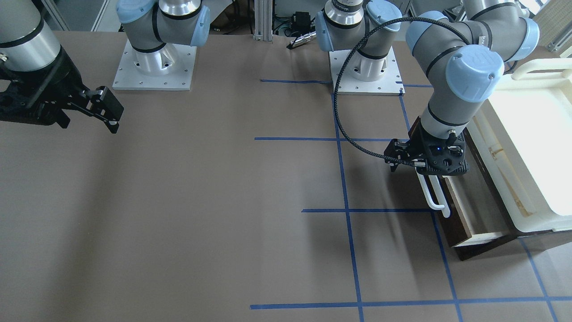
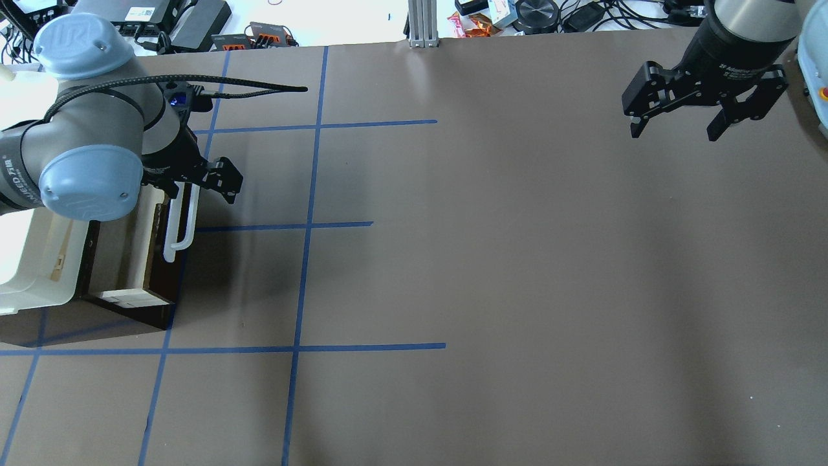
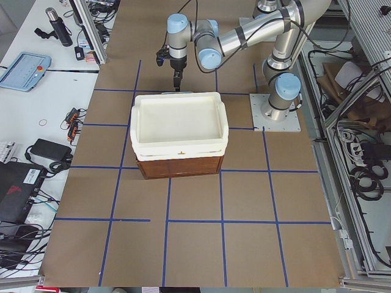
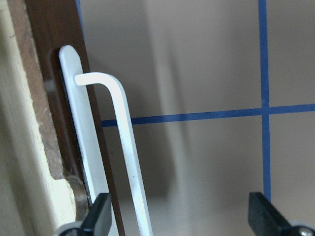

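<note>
A wooden drawer stands pulled out from a small cabinet. Its white bar handle runs along the dark brown front. My gripper hangs over the handle; in the wrist view its two black fingers are wide apart, the handle lying below between them, nearer the left finger. In the top view the gripper sits above the handle. The front view shows the handle's lower part below the gripper body.
A white tray rests on the cabinet top. Other arms stand at the table's edges. Taped grid floor beside the drawer is clear.
</note>
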